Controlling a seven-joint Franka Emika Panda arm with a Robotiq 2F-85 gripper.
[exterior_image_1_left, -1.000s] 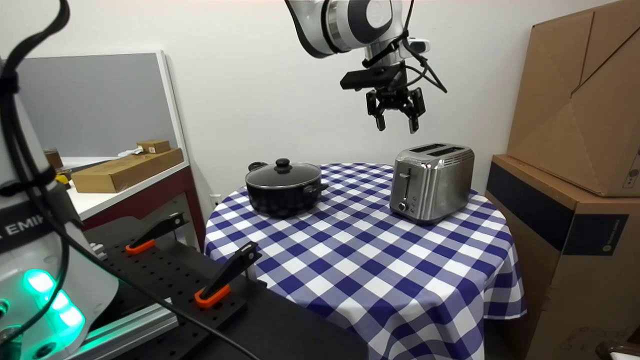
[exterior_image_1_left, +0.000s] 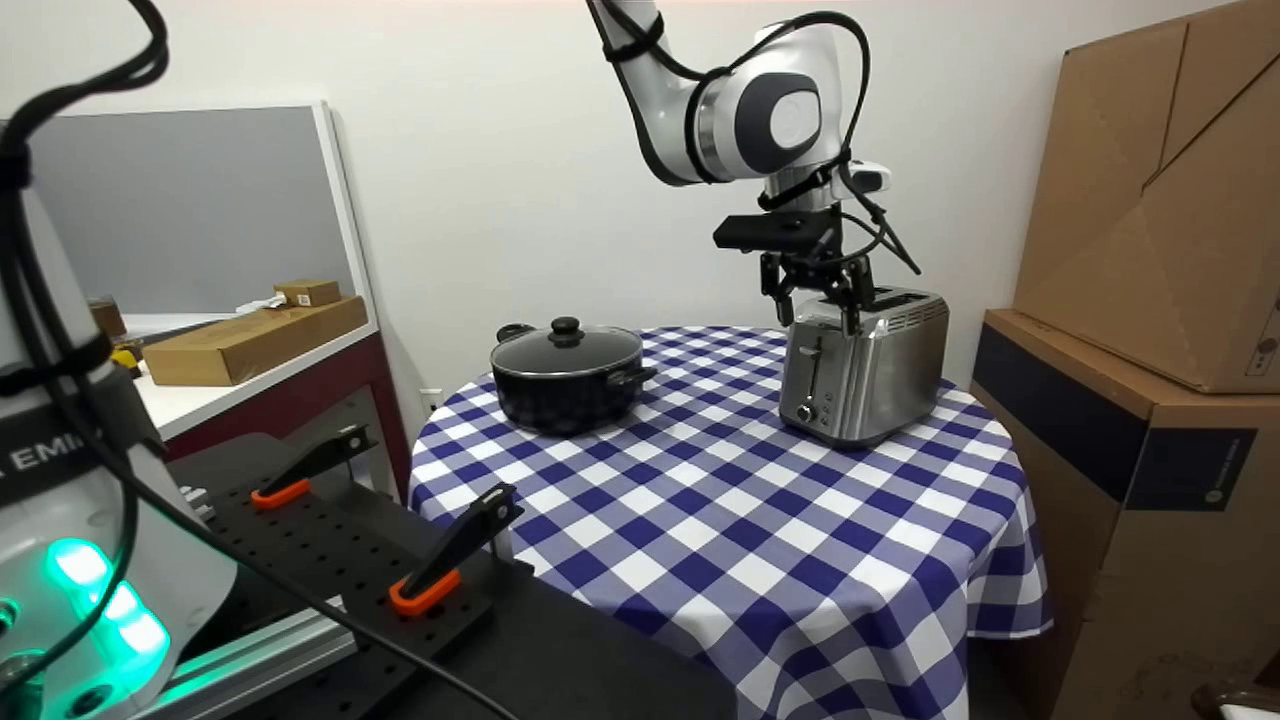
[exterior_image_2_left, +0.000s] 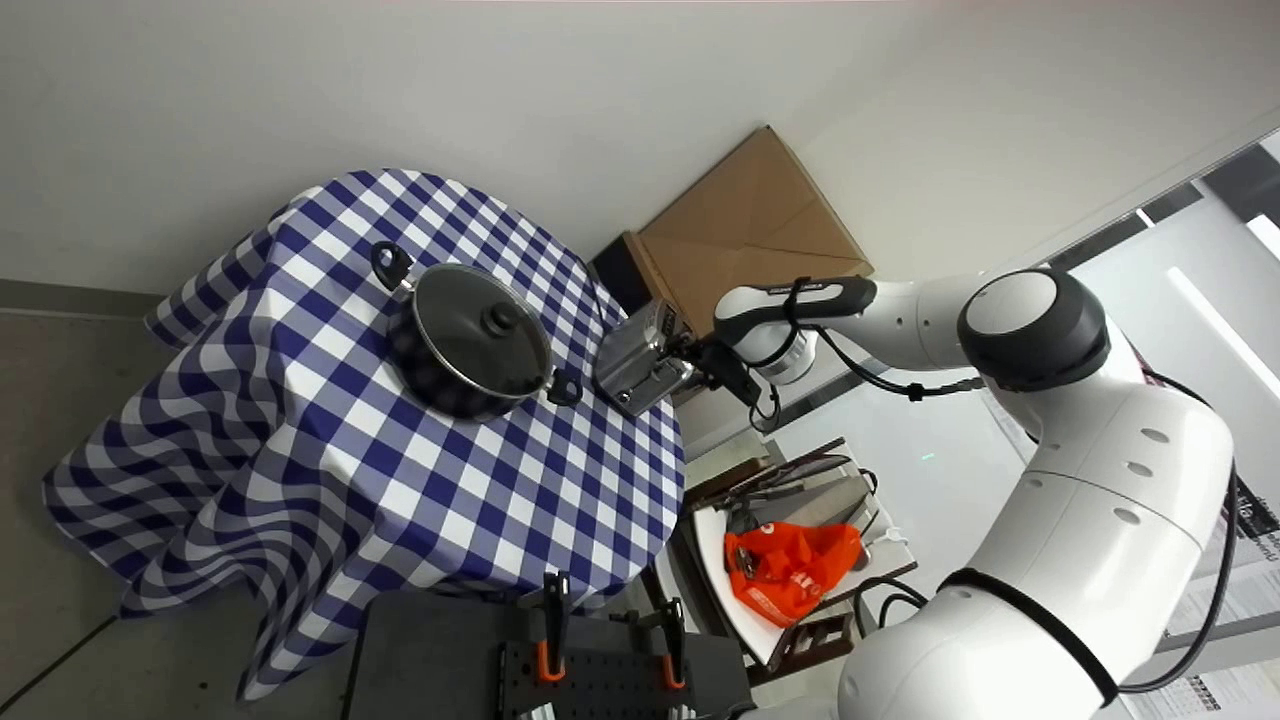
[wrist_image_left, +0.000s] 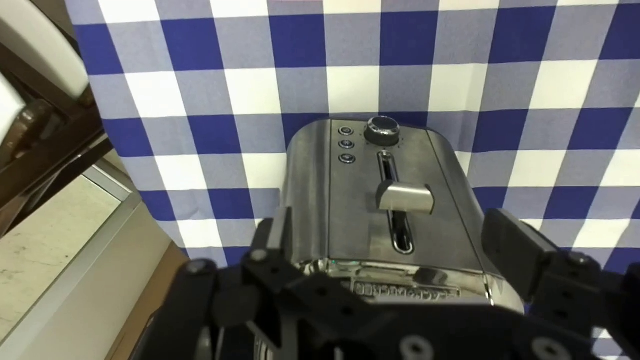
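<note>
A silver two-slot toaster (exterior_image_1_left: 896, 372) stands upright on the checked cloth, its lever (wrist_image_left: 405, 197) and knob (wrist_image_left: 382, 130) showing clearly in the wrist view. Over the toaster's lever end hangs my gripper (exterior_image_1_left: 819, 318), open. In the wrist view, one of its fingers (wrist_image_left: 280, 230) is to the left of the toaster's control face and the other to the right, with nothing held between them. From exterior view 2 the arm's wrist covers part of the toaster (exterior_image_2_left: 632, 355), so contact cannot be judged there.
A black pot (exterior_image_1_left: 566, 378) with a glass lid sits at the left of the round table. Cardboard boxes (exterior_image_1_left: 1158, 216) rise close behind the toaster's right side. Bare checked tablecloth (exterior_image_1_left: 720, 516) fills the table's front and middle.
My gripper has come down and a little to the right, from well above the toaster to its lever end. It stays open, and the toaster and pot have not moved.
</note>
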